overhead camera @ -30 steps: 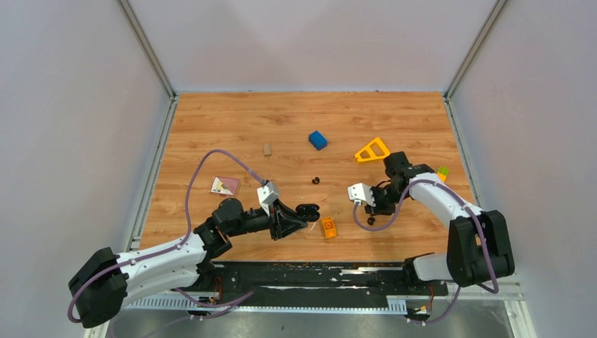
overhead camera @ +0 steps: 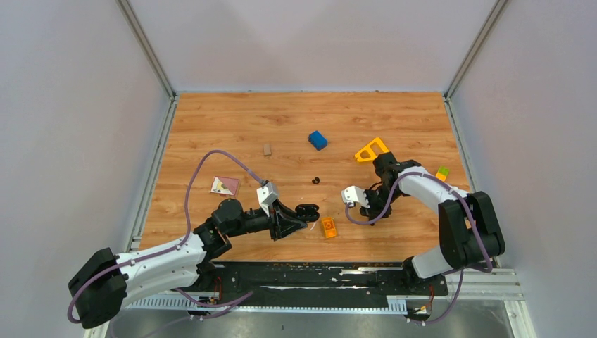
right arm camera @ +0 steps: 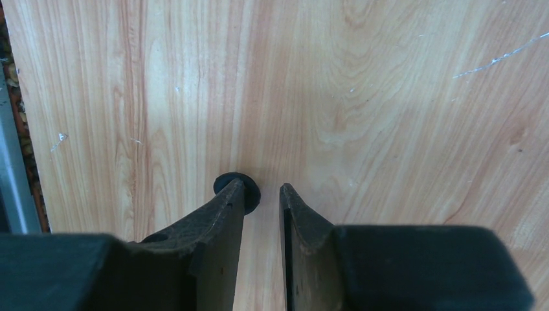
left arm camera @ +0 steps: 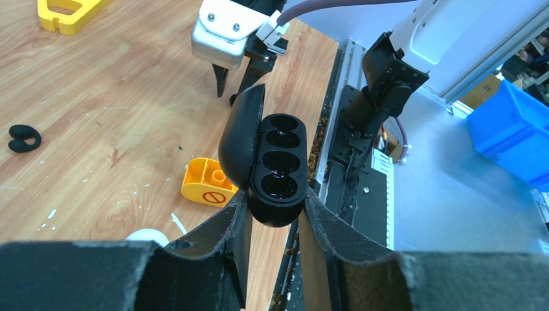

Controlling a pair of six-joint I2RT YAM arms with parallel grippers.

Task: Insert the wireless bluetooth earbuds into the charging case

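My left gripper is shut on the open black charging case (left arm camera: 278, 170), whose empty-looking slots face the camera in the left wrist view. In the right wrist view my right gripper hangs low over the wood, fingers part open; a round black earbud (right arm camera: 252, 194) lies at its left fingertip, partly hidden behind that finger. Another black earbud lies on the table left of the right arm, in the middle of the top view (overhead camera: 315, 180).
A yellow brick (overhead camera: 329, 229) lies just right of the case. A blue brick (overhead camera: 317, 139), yellow frame (overhead camera: 362, 154), small wooden block (overhead camera: 267, 149) and card (overhead camera: 224, 186) are farther back. The rear of the table (overhead camera: 296, 113) is otherwise clear.
My right arm has moved slightly left and toward the back, its gripper now over the black earbud near the front right. The left arm is still.
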